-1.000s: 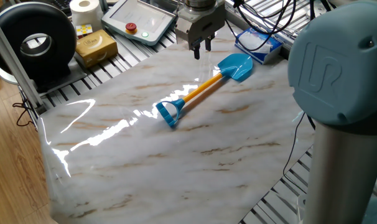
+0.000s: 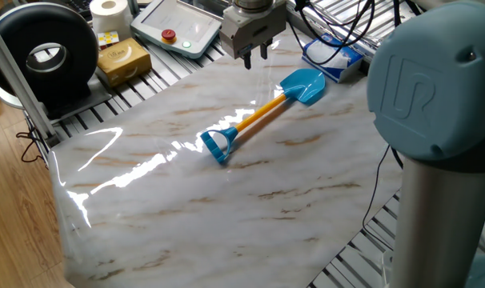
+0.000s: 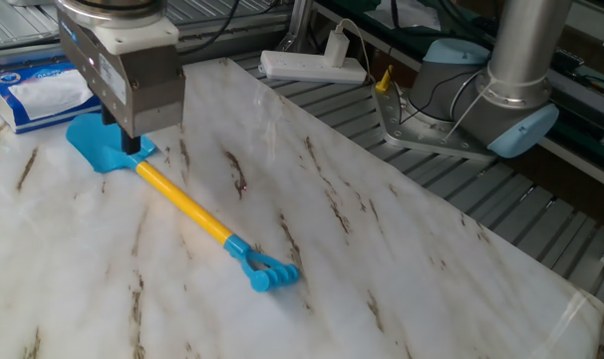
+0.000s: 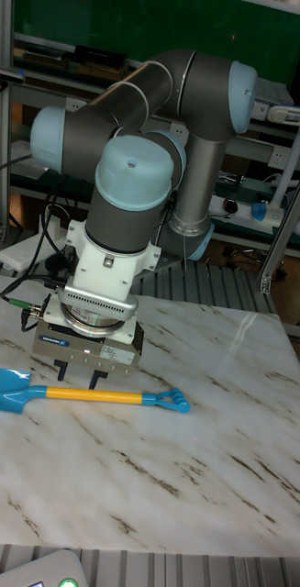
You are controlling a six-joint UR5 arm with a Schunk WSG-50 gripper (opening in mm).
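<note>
A toy shovel lies flat on the marble-patterned table, its yellow shaft (image 2: 261,111) running between a blue scoop (image 2: 304,86) and a blue D-shaped handle (image 2: 218,145). Above the tabletop hangs my gripper (image 2: 256,58), pointing down, its two dark fingers apart and nothing between them. In exterior view 3 the gripper (image 4: 79,376) appears just behind the yellow shaft (image 4: 94,395). From exterior view 2, the gripper (image 3: 120,140) covers part of the area where the scoop (image 3: 95,143) meets the shaft. No contact with the shovel shows.
A blue-and-white tissue pack (image 2: 332,58) lies close to the scoop. Along the far left edge stand a teach pendant (image 2: 177,26), a yellow box (image 2: 124,62) and a black spool (image 2: 41,56). A power strip (image 3: 313,67) rests beyond the table. Much of the tabletop is bare.
Over the last second my gripper has shifted slightly up and to the left in exterior view 1. The shovel has stayed put.
</note>
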